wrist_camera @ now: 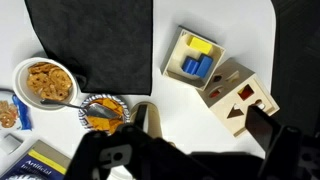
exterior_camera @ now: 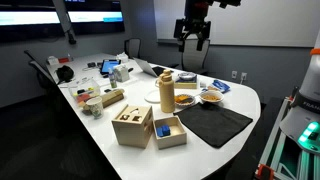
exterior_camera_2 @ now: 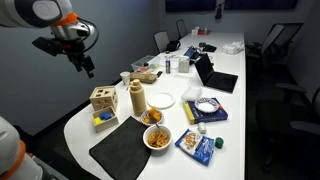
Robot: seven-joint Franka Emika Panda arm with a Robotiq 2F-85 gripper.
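High above the table, my gripper (exterior_camera: 191, 46) hangs with its fingers spread wide and nothing visible between them. A wooden box with shaped holes (exterior_camera: 133, 128) (exterior_camera_2: 103, 97) (wrist_camera: 240, 95) stands near the table's edge. Right beside it is a small open wooden tray (exterior_camera: 160, 140) holding blue blocks (wrist_camera: 198, 66) and a yellow block (wrist_camera: 201, 45). A black cloth (exterior_camera: 216, 124) (exterior_camera_2: 120, 150) lies flat on the white table. Past the cloth stand a tall tan bottle (exterior_camera: 167, 92) (exterior_camera_2: 137, 97), a patterned bowl of orange snacks (wrist_camera: 104, 112) and a white bowl of snacks (exterior_camera_2: 157, 138) (wrist_camera: 49, 82).
A white plate (exterior_camera_2: 163, 99), a boxed game or book (exterior_camera_2: 208, 108) and a blue snack bag (exterior_camera_2: 196, 147) lie farther along. Laptops (exterior_camera_2: 215, 75), mugs (exterior_camera: 94, 107) and clutter fill the far table. Bare tabletop shows around the black cloth.
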